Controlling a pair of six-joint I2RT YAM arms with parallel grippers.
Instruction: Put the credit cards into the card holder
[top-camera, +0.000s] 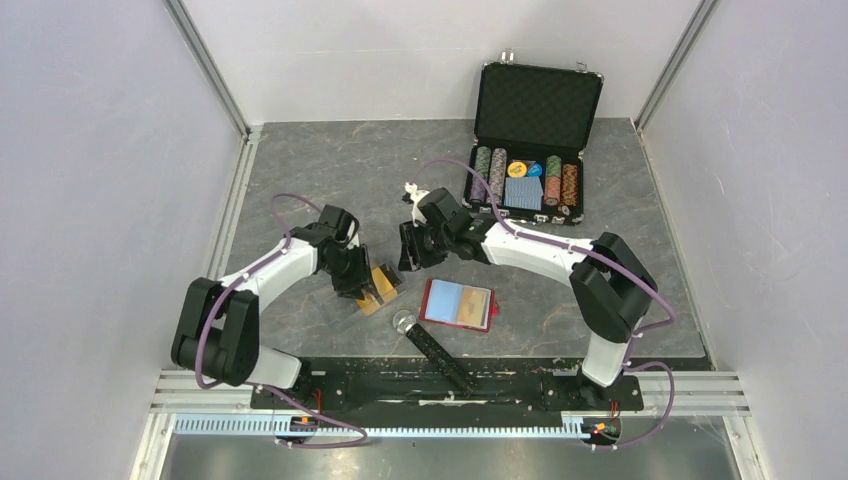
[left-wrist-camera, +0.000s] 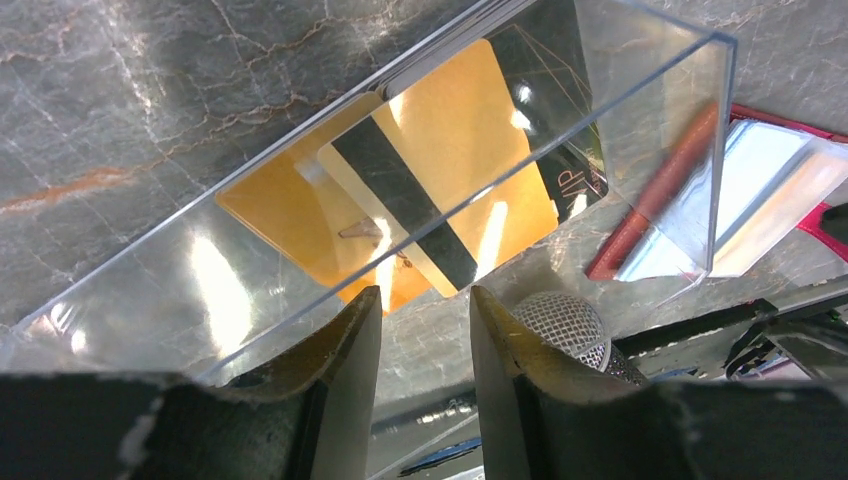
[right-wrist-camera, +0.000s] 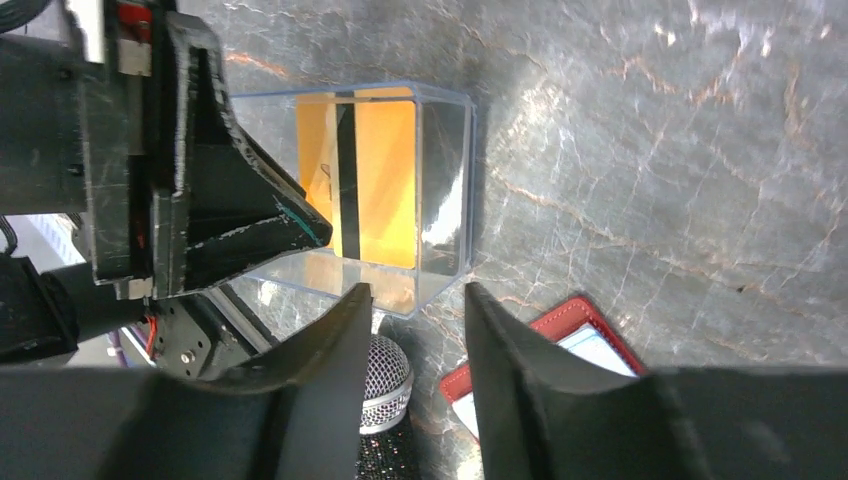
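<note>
Orange bank cards (left-wrist-camera: 455, 130) and a black card (left-wrist-camera: 548, 75) lie overlapping inside a clear box (left-wrist-camera: 715, 165). My left gripper (top-camera: 368, 293) is over the cards, its fingers (left-wrist-camera: 350, 370) apart and nothing between them. The red card holder (top-camera: 425, 298) lies spread out to the right of the box, with a blue side (top-camera: 442, 300) and a tan side (top-camera: 474, 306). To the box's right and behind the holder hovers my right gripper, open and empty. In the right wrist view, the left gripper hides part of the box and the cards.
A microphone (top-camera: 438, 357) lies in front, its head between box and holder. An open poker-chip case (top-camera: 540, 105) stands at the back right. The two grippers are close together. Bare table (top-camera: 320, 160) stretches across the back left.
</note>
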